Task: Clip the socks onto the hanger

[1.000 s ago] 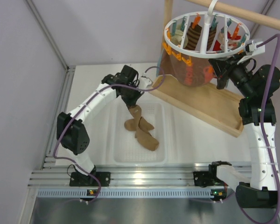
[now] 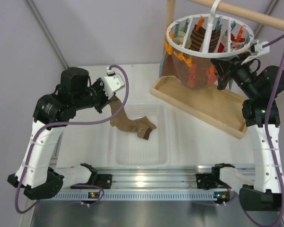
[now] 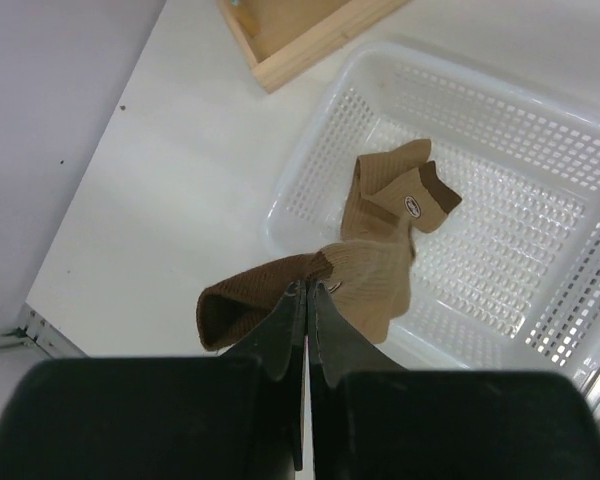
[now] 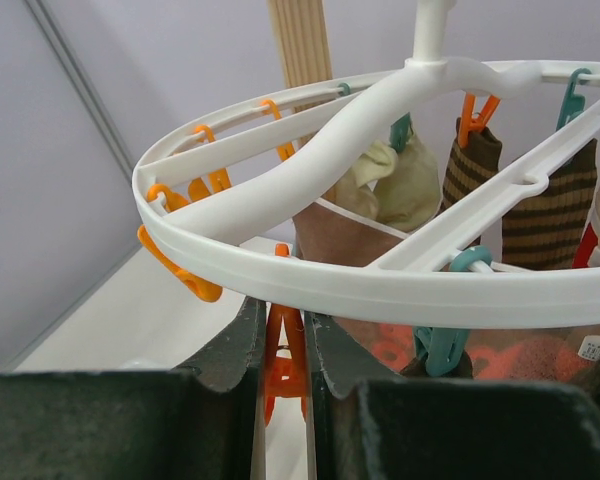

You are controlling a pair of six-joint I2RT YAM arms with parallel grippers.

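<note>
A brown sock (image 2: 120, 117) hangs from my left gripper (image 2: 112, 98), its far end on the floor of the white basket (image 2: 166, 142). In the left wrist view, the shut fingers of that gripper pinch the sock (image 3: 373, 290), and a bunched fold sticks out to the left. Another brown piece with a dark end (image 3: 420, 197) lies at the far end; whether it is a separate sock is unclear. Beneath the round white hanger (image 4: 360, 290), my right gripper is shut on an orange clip (image 4: 284, 375).
Striped and pale socks (image 4: 405, 185) hang from clips on the hanger. Several orange clips (image 2: 181, 56) on its left side appear empty. An open wooden box (image 2: 199, 106) stands below it. White table lies around the basket.
My left gripper has moved left, raising the sock's near end and drawing it toward the basket's left rim. The right arm and the hanger look still.
</note>
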